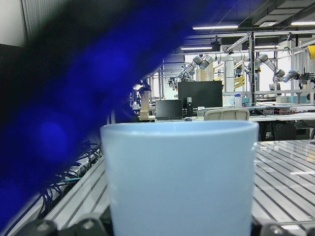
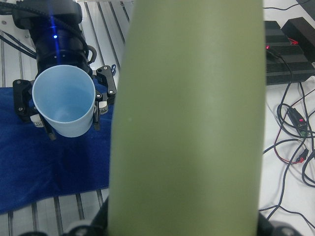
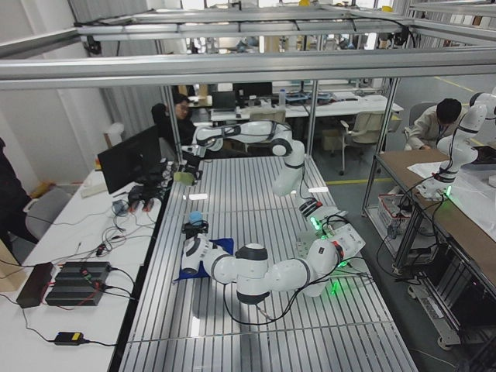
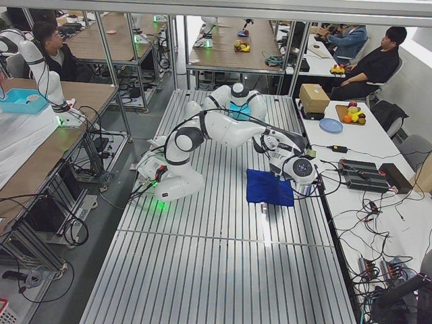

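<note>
A light blue cup [image 3: 196,217] [image 1: 179,177] [image 2: 64,101] stands upright in my left gripper [image 3: 195,229], whose fingers are shut round it, above or at a dark blue cloth [image 4: 270,189] [image 2: 54,167] on the slatted table. A green bottle-like object [image 3: 184,178] [image 2: 187,118] is held in my right gripper [image 3: 190,172], beyond and higher than the cup in the camera left view. It fills the middle of the right wrist view, with only the gripper's edges visible beneath it.
The slatted table [image 3: 256,349] is otherwise mostly bare. A white side table [image 3: 93,325] with power units, cables and a monitor runs along the left in the camera left view. Aluminium frame posts surround the workspace.
</note>
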